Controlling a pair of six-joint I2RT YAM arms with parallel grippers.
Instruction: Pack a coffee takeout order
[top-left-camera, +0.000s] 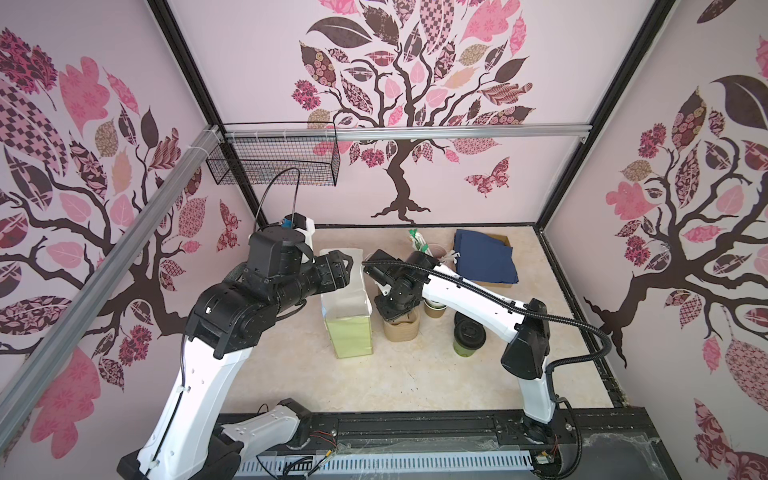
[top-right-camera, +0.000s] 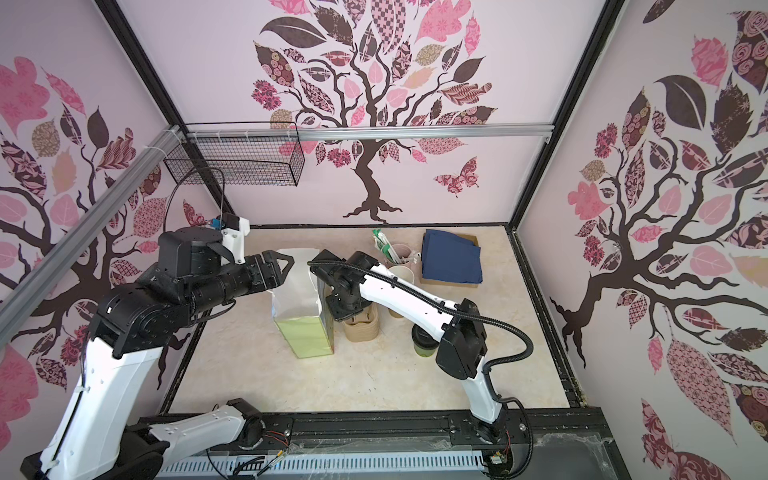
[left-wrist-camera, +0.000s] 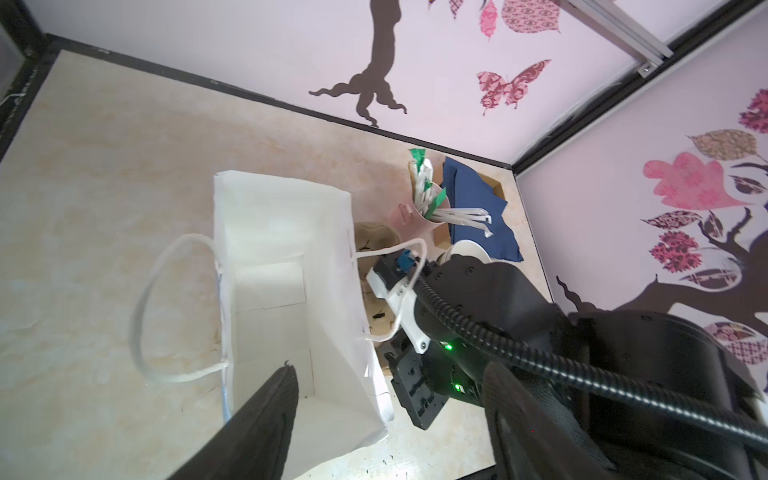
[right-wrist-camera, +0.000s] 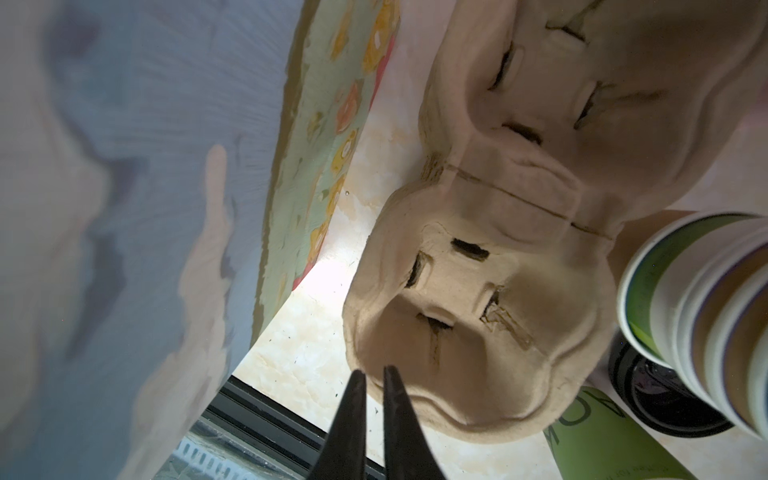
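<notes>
An open green paper bag (top-left-camera: 348, 336) with white inside and white handles stands mid-table. Above it is my left gripper, open with nothing between its blurred fingers. To the bag's right lies a moulded cardboard cup carrier (right-wrist-camera: 472, 320). My right gripper hangs over the carrier's near edge, beside the bag; its dark fingertips stand a little apart with nothing visible between them. Stacked paper cups (right-wrist-camera: 680, 280) and a green cup with a black lid (top-left-camera: 468, 336) are right of the carrier.
A pink cup of stirrers (left-wrist-camera: 404, 220) and a box of navy napkins (top-left-camera: 484, 256) stand at the back right. A wire basket (top-left-camera: 272, 160) hangs at the upper left. The table's left and front areas are clear.
</notes>
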